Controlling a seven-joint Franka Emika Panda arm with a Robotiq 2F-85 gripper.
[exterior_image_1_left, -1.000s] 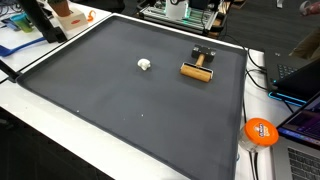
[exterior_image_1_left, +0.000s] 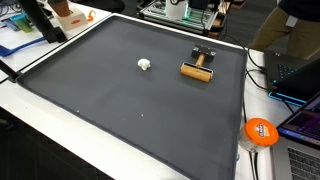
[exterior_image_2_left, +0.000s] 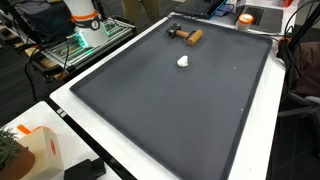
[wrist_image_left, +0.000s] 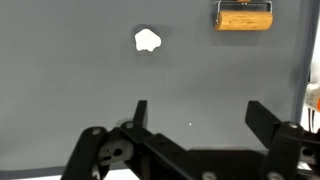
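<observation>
A small white lump (exterior_image_1_left: 144, 64), perhaps crumpled paper or putty, lies on the dark grey mat (exterior_image_1_left: 120, 100). Beside it, well apart, is a roller-like thing (exterior_image_1_left: 197, 70) with an orange-brown cylinder and a black part. In the wrist view the lump (wrist_image_left: 147, 40) is above and left of centre, and the roller (wrist_image_left: 244, 18) is at the upper right. My gripper reaches in from the bottom of the wrist view, its two black fingers spread wide with bare mat between them. Neither object is touched by it. Its fingers do not show clearly in either exterior view.
An orange-lidded jar (exterior_image_1_left: 261, 133) stands off the mat's right edge, near laptops (exterior_image_1_left: 290, 120). Cables run along that side. In exterior view 2 a potted plant (exterior_image_2_left: 14, 155) occupies the lower left corner. Most of the mat is bare.
</observation>
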